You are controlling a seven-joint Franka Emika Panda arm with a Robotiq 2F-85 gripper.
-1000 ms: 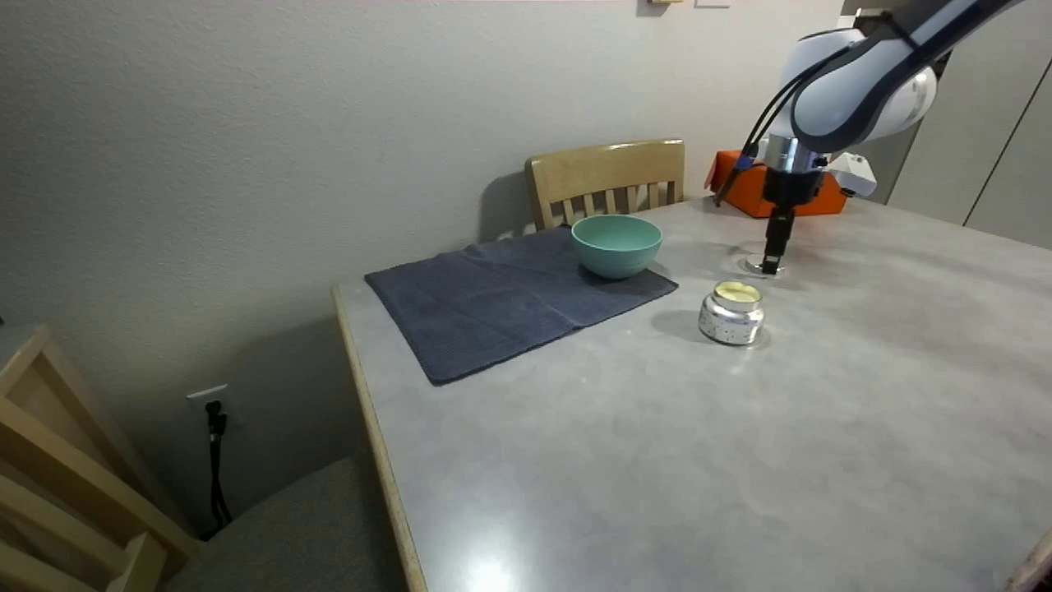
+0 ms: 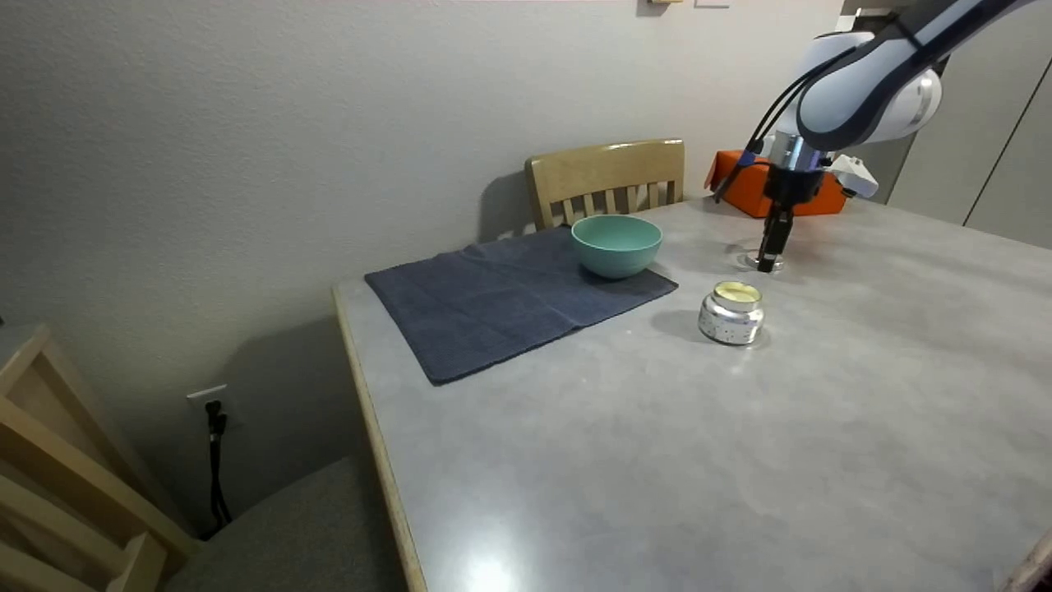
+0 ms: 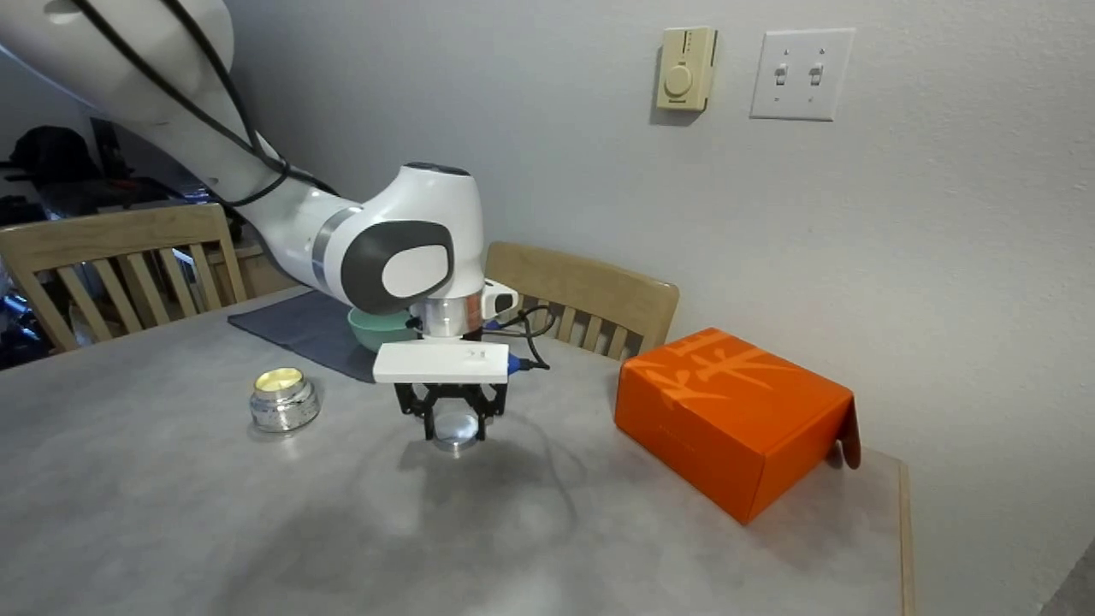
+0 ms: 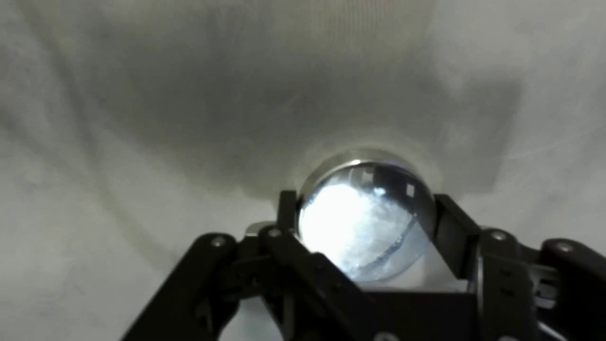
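Note:
A round, shiny silver lid lies on the grey table, its top mirroring the light. My gripper points straight down over it, one finger on each side. In the wrist view the fingers stand apart, with the lid's edges right up against them or very close. Whether they press on it cannot be told. A silver jar candle with a pale yellow top stands upright nearby, without a lid on it.
A teal bowl sits on a dark blue cloth near the wall. An orange box stands by the table's end. Much of the grey table is bare.
The arm and gripper have shifted very slightly, with the fingertips a touch higher in exterior view 1. The candle, bowl and cloth have stayed put.

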